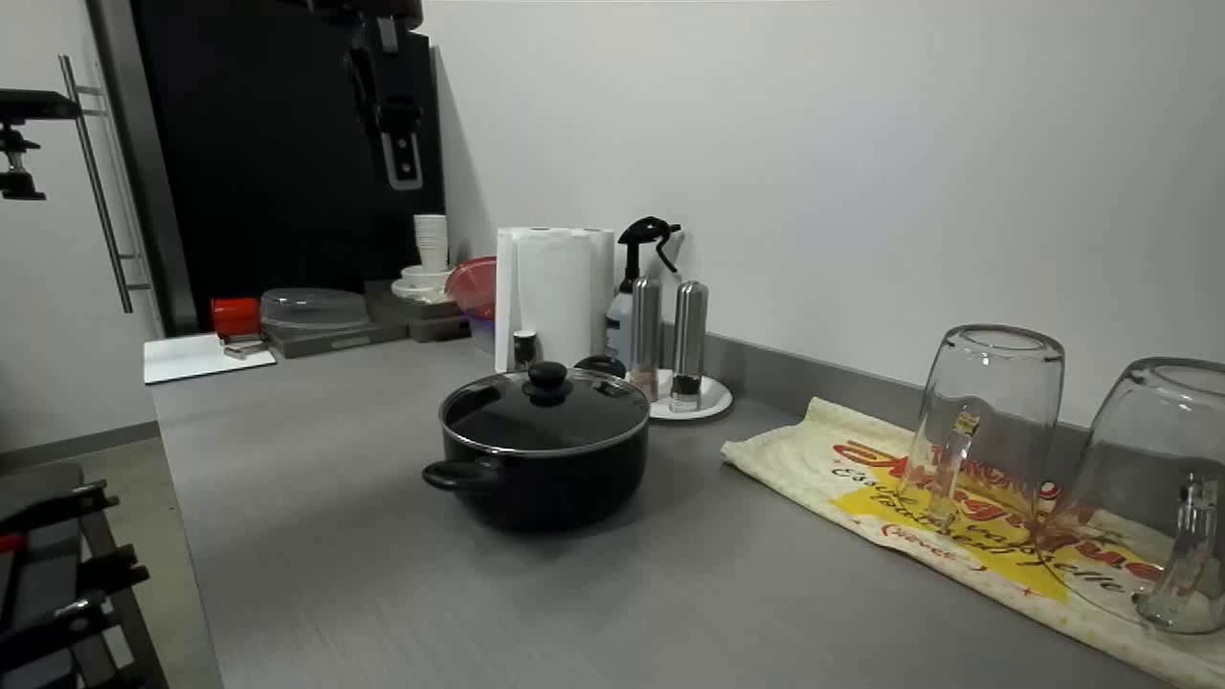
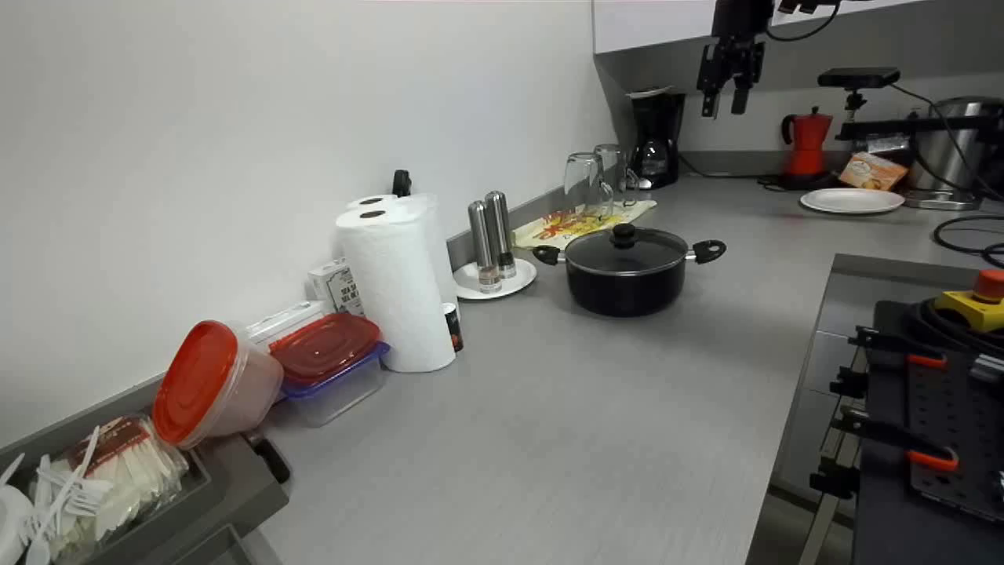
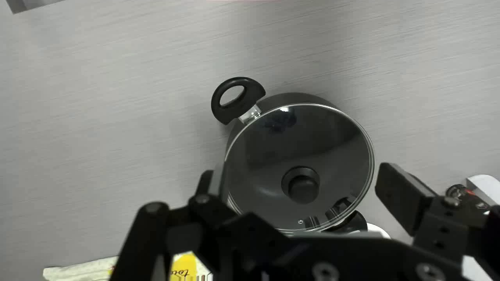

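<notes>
A black pot (image 1: 540,488) with two side handles stands on the grey counter, covered by a dark glass lid (image 2: 602,250). At the lid's centre sits a round black knob (image 3: 302,188). My gripper (image 2: 725,105) hangs high above the counter, well clear of the pot, fingers apart. Seen from above in the wrist view, the lid lies below and between the two spread fingers, with nothing held. In exterior view 1 the gripper appears at the top left, one fingertip showing clearly.
Behind the pot stand paper towel rolls (image 2: 391,282) and two metal grinders on a white plate (image 2: 527,275). Upside-down glass jugs (image 1: 988,425) rest on a printed cloth (image 1: 792,442). Plastic tubs (image 2: 334,386) and a cutlery tray lie farther along. The counter in front is clear.
</notes>
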